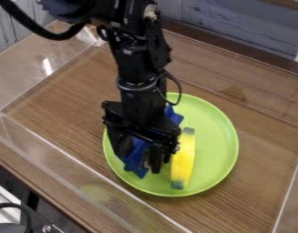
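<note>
My black gripper [146,146] hangs low over a bright green plate [214,155], its fingers down around a blue object [133,160] lying on the left half of the plate. The fingers look apart, though the arm hides much of the blue object and the contact. A yellow object [183,160] with a grey end lies on the plate just right of the gripper.
The plate rests on a wooden tabletop [66,109] with free room to the left and right. A grey-blue panelled wall [236,32] runs along the back. A black cable loops at the lower left corner.
</note>
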